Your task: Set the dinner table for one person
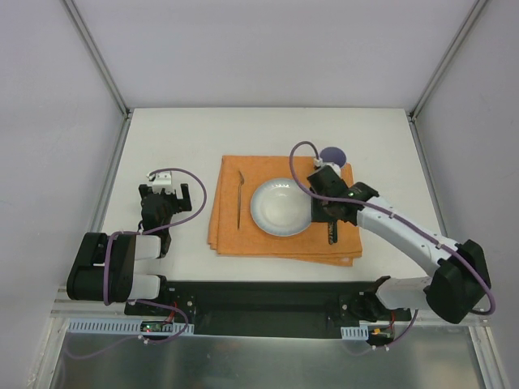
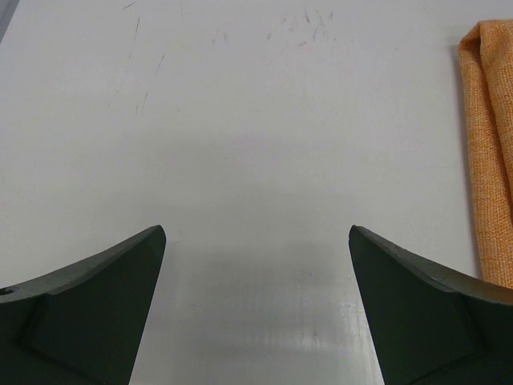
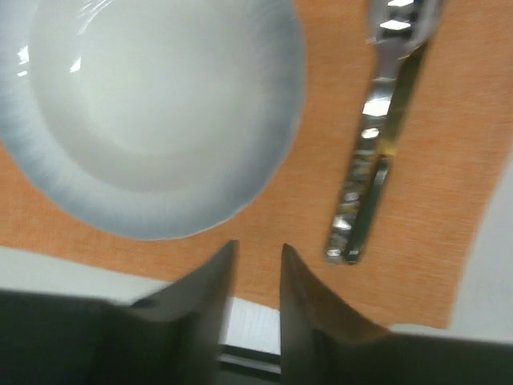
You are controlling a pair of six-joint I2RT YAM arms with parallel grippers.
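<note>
A white plate rests on the orange placemat, with a fork to its left. On its right, two utensils lie side by side, their handles touching or nearly so; the dark handles show from above, while the arm hides the upper ends. Over the mat between plate and handles is my right gripper, its fingers a small gap apart with nothing between them. My left gripper stands wide open above bare table, left of the mat.
A purple round cup stands at the mat's upper right corner, close to the right arm. The mat edge shows at the right of the left wrist view. White table is free on the left and along the back.
</note>
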